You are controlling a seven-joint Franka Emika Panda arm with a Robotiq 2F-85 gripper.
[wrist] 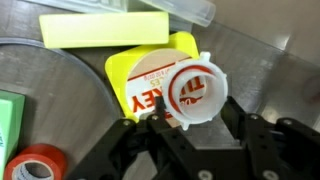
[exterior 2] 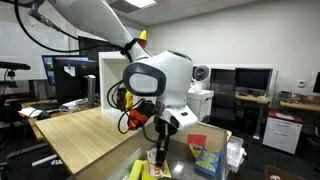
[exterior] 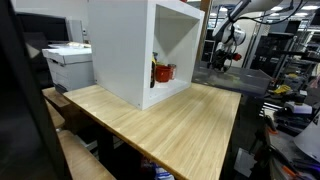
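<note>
A hollow white ring-like piece (wrist: 221,91) with orange-red showing inside sits between the fingertips of my gripper, which is shut on it. Behind it lies a yellow round-cornered container (wrist: 119,70) with a white and red label, partly covered by the ring. In exterior view 2 my gripper (exterior 2: 160,142) points down over the grey bin, and the piece it grips is hard to make out there.
Around the container lie a pale yellow block (wrist: 104,30), a clear plastic case (wrist: 185,8), a green box (wrist: 10,120) and a red roll (wrist: 38,160). A blue item (exterior 2: 206,160) lies in the bin. The wooden table (exterior: 170,125) is mostly clear.
</note>
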